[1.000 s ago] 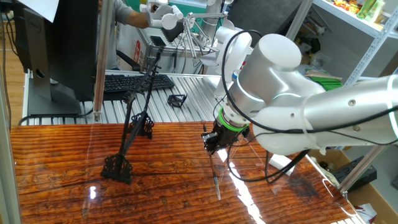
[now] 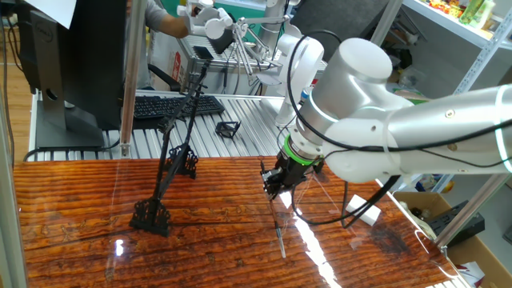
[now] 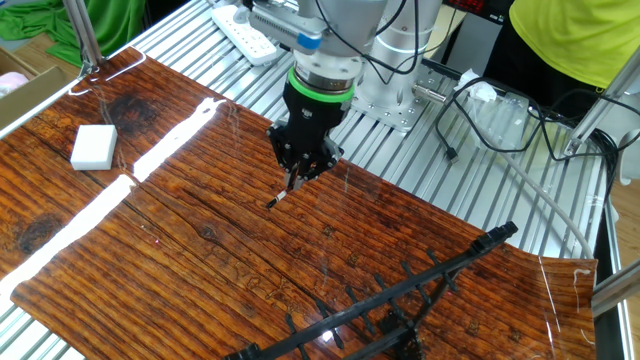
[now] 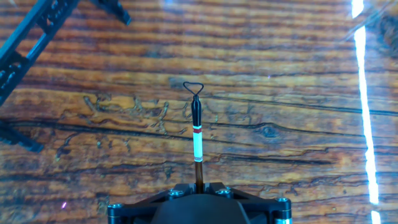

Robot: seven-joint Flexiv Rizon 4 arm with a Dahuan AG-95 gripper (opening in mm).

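A slim brush-like tool (image 4: 197, 140) with a dark handle, a pale band and a thin black loop at its end is held by my gripper, which is shut on its shaft. In exterior view 1 the tool (image 2: 280, 238) slants down from the gripper (image 2: 274, 182) over the wooden tabletop. Exterior view 2 has the gripper (image 3: 296, 174) above the table's middle with the tool (image 3: 281, 198) pointing down; whether its end touches the wood I cannot tell. A black rack (image 2: 163, 176) with ornate feet stands apart, on the left in exterior view 1.
A white block (image 3: 94, 147) lies on the glossy wooden table (image 3: 200, 280), well away from the rack. Behind the table are a keyboard (image 2: 176, 106) and a monitor (image 2: 76, 64). Black cable (image 2: 320, 228) hangs in a loop beside the gripper. The wood around the tool is clear.
The arm's forearm has shifted upward in exterior view 1, and its cable with it. My gripper and the tool have hardly moved; the rack stays put.
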